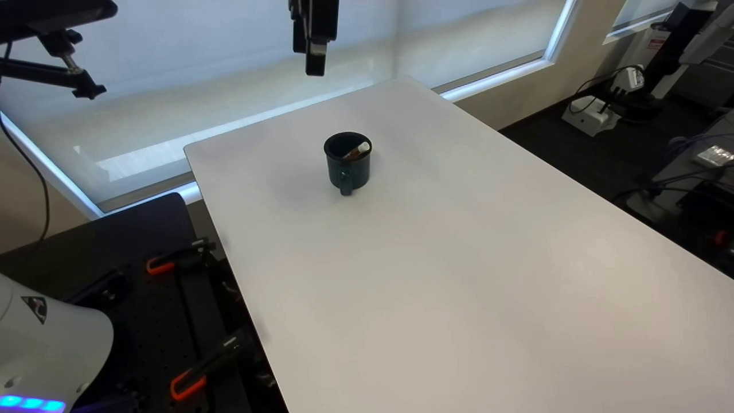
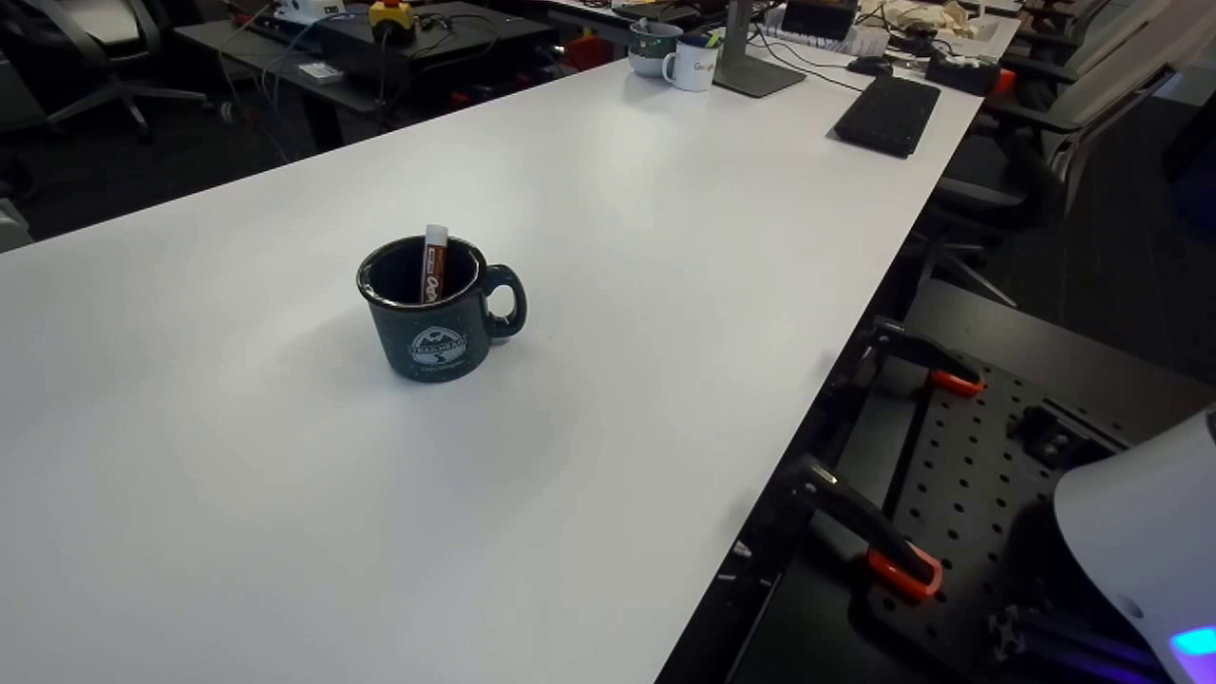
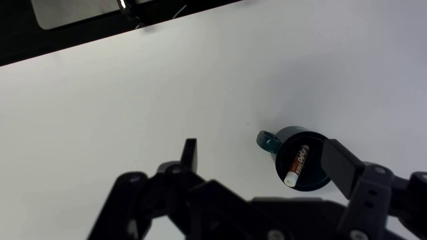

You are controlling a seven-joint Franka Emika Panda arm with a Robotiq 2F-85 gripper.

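Note:
A dark green mug [image 1: 335,172] stands upright on the white table, near its far left end in the first exterior view. Leaning inside it is a brown marker with a white end [image 2: 433,262], tilted against the rim. The second exterior view shows the mug [image 2: 427,342] with its handle to the right and a pale logo on its side. From the wrist, my open gripper has nothing between its fingers; the right finger [image 3: 342,168] overlaps the edge of the mug [image 3: 306,184]. High above the table, the gripper [image 1: 315,63] is only partly visible.
Most of the white table [image 1: 468,275] is bare. Far along it stand a white mug [image 2: 693,65], a monitor stand [image 2: 747,70] and a keyboard [image 2: 889,114]. Clamps with orange grips [image 2: 906,574] sit at the robot's mount beside the table edge.

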